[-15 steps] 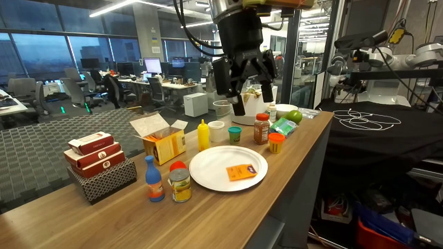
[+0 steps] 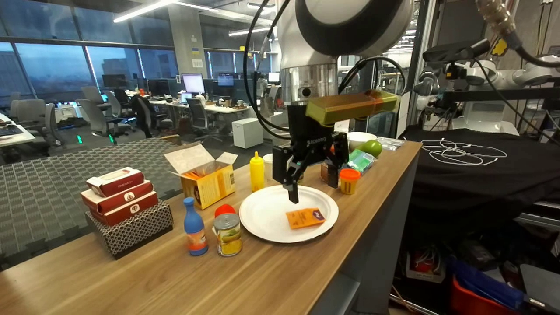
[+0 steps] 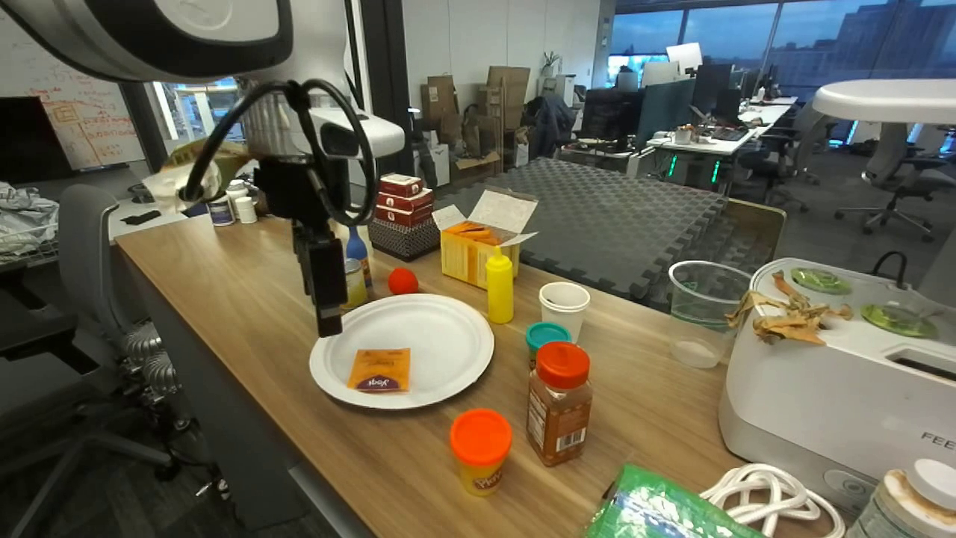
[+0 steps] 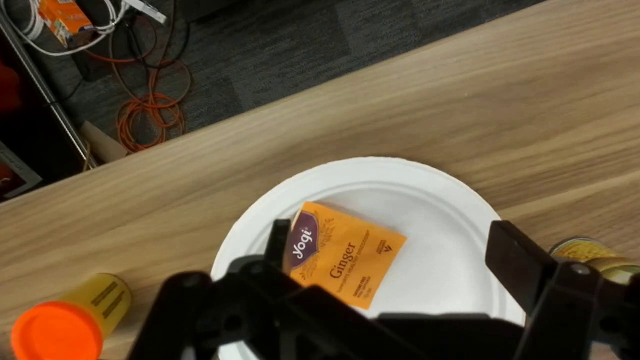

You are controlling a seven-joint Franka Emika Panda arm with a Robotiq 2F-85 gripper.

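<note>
An orange Yogi ginger tea packet (image 4: 345,255) lies flat on a white plate (image 4: 444,192), toward the side nearer the table edge. From exterior view 1, the packet (image 2: 305,218) shows on the right front part of the plate (image 2: 262,210). My gripper (image 2: 313,191) hangs over the plate with its fingers wide apart and nothing between them. In the wrist view the left finger (image 4: 277,243) overlaps the packet's labelled end, while the right finger (image 4: 516,258) is over the plate's right rim. Exterior view 2 shows the gripper (image 3: 328,318) side-on, above the packet.
Around the plate stand a yellow squeeze bottle (image 2: 257,172), a can (image 2: 228,236), a blue bottle (image 2: 194,228), an orange-lidded tub (image 3: 481,448) and a spice jar (image 3: 560,403). An open yellow box (image 2: 207,181) holds orange packets. Bare table lies at the front left.
My gripper has come down from well above the table to just over the plate, its fingers still apart. The packet and plate have not moved.
</note>
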